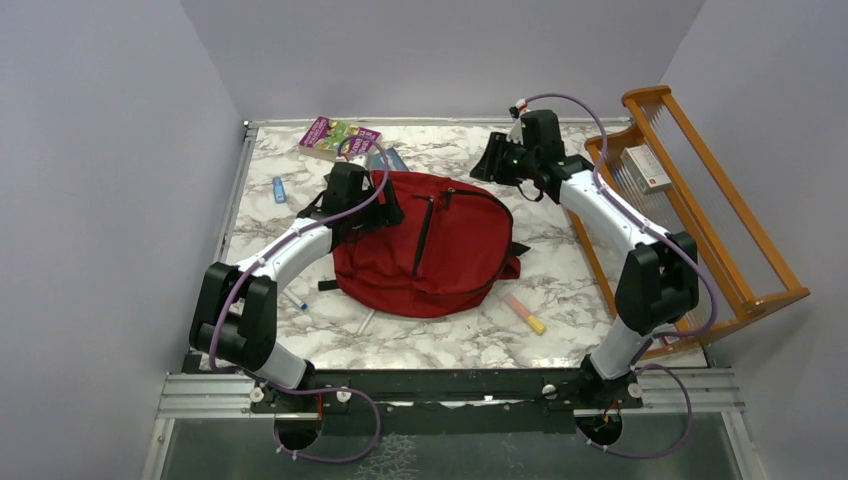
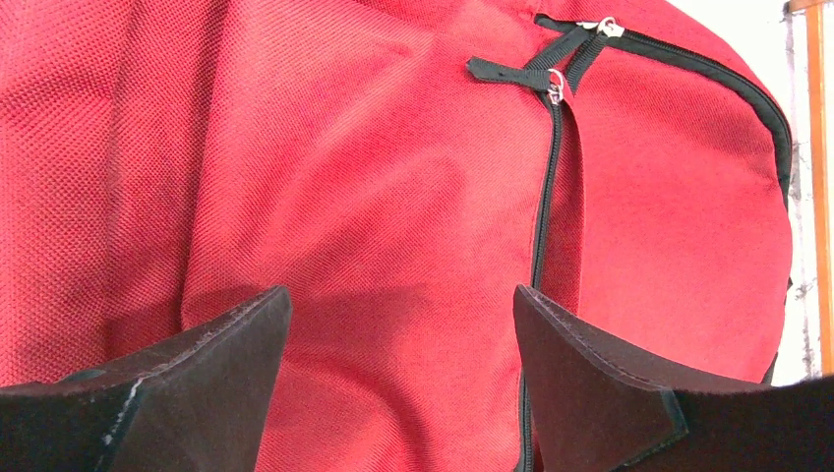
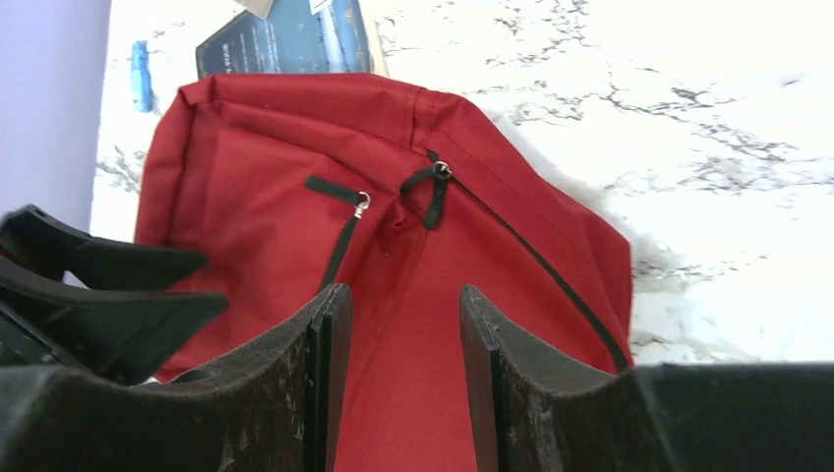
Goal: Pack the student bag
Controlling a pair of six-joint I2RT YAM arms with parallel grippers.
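The red bag (image 1: 460, 250) lies flat in the middle of the table. Two black zips with silver pulls cross its face; both zip pulls (image 3: 442, 170) sit close together near the upper edge. Over the bag's left part hangs my left gripper, its fingers (image 2: 211, 383) parted with only red cloth below them. My right gripper (image 1: 487, 166) is above the bag's upper right edge. In the right wrist view its fingers (image 3: 329, 383) stand apart with nothing between them. A purple and green book (image 1: 335, 138) and a dark blue book (image 3: 285, 39) lie behind the bag.
A blue item (image 1: 279, 190) lies at left. Near the front are a blue-tipped marker (image 1: 297, 300) and an orange-yellow marker (image 1: 526, 314). A wooden rack (image 1: 690, 210) with a white box (image 1: 646, 168) leans at right. Bare marble lies right of the bag.
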